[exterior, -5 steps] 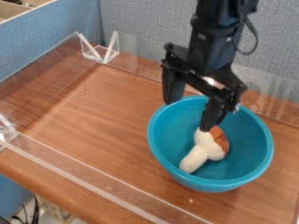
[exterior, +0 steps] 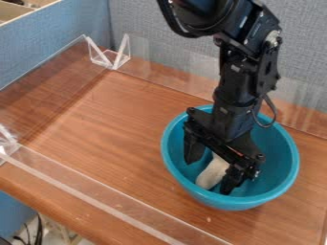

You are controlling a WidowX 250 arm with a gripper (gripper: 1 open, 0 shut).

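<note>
A cyan bowl (exterior: pixel 274 187) sits on the right side of the wooden table. My black gripper (exterior: pixel 220 161) is lowered into it, its fingers around a pale, cream-coloured object (exterior: pixel 211 174) on the bowl floor. Most of that object is hidden by the gripper, and I cannot tell whether the fingers touch it.
The bare wooden table (exterior: pixel 96 124) is clear to the left. A clear plastic stand (exterior: pixel 109 59) is at the back left corner. Padded grey and blue walls bound the back and left, and clear strips run along the table edges.
My gripper has moved down into the bowl, over the pale object, which showed more fully earlier with a reddish-brown part beside it.
</note>
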